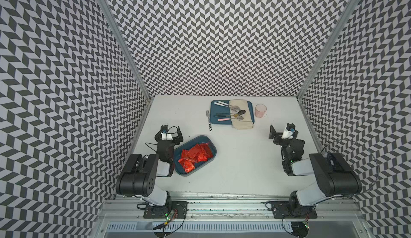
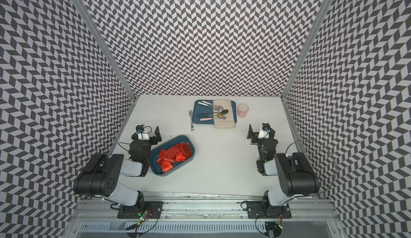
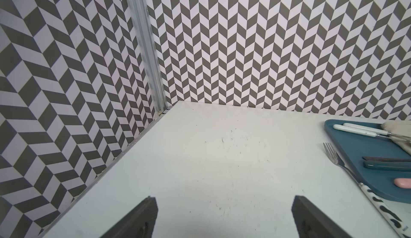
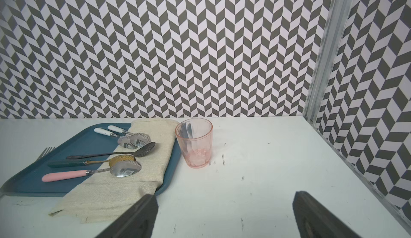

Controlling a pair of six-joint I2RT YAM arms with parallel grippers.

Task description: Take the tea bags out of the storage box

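Note:
A dark blue oblong storage box [image 1: 183,171] [image 2: 161,171] holds several red tea bags [image 1: 197,152] [image 2: 175,152] at the front left of the table. My left gripper [image 1: 169,133] [image 2: 146,133] hovers just beyond the box's left end, open and empty, its blurred fingertips wide apart in the left wrist view. My right gripper [image 1: 280,133] [image 2: 259,133] is on the right side of the table, away from the box, also open with nothing between its fingers. The tea bags are out of sight in both wrist views.
At the back centre lie a blue tray [image 1: 218,105] with spoons and a cream cloth [image 4: 154,131], a fork [image 3: 342,165] on its left, and a pink glass [image 4: 194,148] on its right. The table's middle right and back left are clear.

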